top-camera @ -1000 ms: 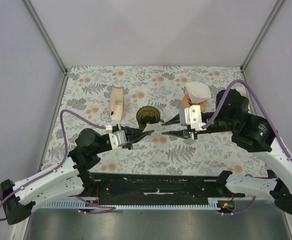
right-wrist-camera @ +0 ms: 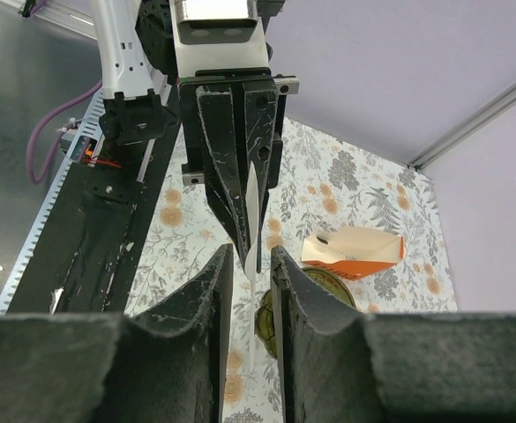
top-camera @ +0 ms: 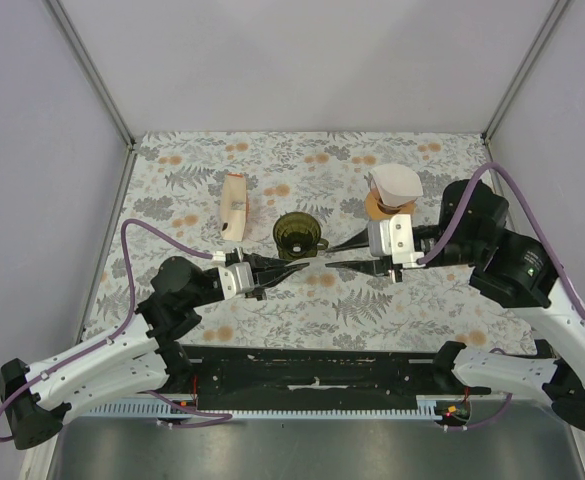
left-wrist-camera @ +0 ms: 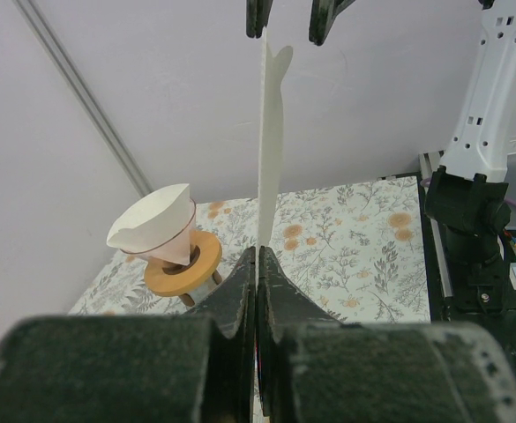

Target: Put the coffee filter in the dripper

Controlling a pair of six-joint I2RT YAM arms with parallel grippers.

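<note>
A white paper coffee filter (left-wrist-camera: 271, 123) stands edge-on between my grippers; my left gripper (top-camera: 297, 265) is shut on it, as the left wrist view (left-wrist-camera: 259, 264) shows. My right gripper (top-camera: 329, 257) is a little to the right, fingers parted, its tips near the filter's far end without visibly holding it. The dark green dripper (top-camera: 288, 228) with a handle sits on the table just beyond the left gripper's tips, also partly visible behind the fingers in the right wrist view.
An open white filter rests in a clear dripper on a wooden stand (top-camera: 380, 207) at back right. An open orange-and-white packet (top-camera: 234, 205) lies left of the dripper. The patterned table (top-camera: 192, 160) is clear at the front.
My right gripper has shifted slightly right and toward the front, away from the left gripper. The left arm and dripper look unchanged.
</note>
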